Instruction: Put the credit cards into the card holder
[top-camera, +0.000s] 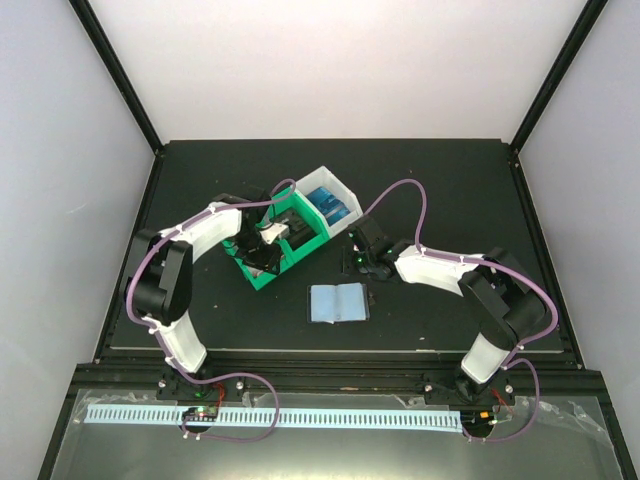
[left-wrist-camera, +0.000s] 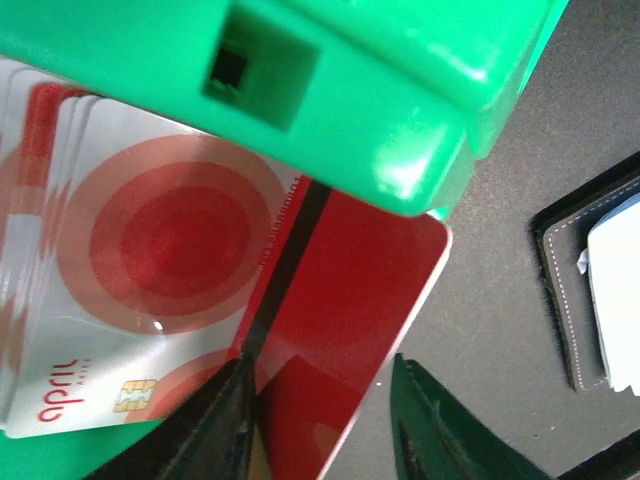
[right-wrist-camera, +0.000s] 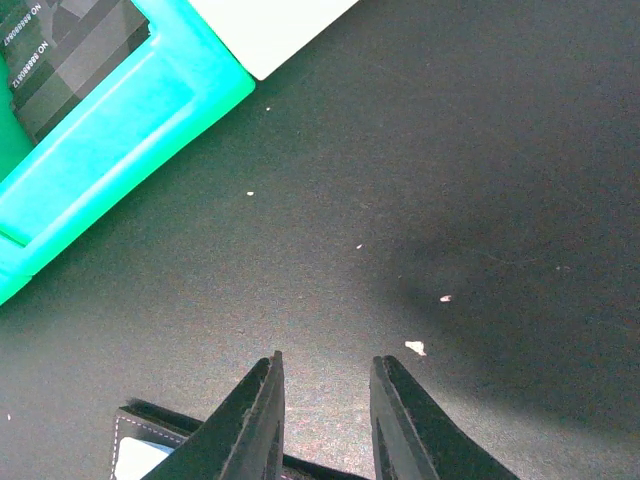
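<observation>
A red card with a dark stripe leans out past the stack of white-and-red cards in the green container. My left gripper stands open over this end of the container, and the red card shows between its fingers. Whether either finger touches the card, I cannot tell. The card holder lies spread open on the table, its pale blue sleeves facing up. Behind and to the right of it hangs my right gripper, open and empty; part of the holder shows low in that wrist view.
Dark cards fill another compartment of the green container. A white bin with blue cards adjoins it at the back right. Bare black table spreads out behind the right arm.
</observation>
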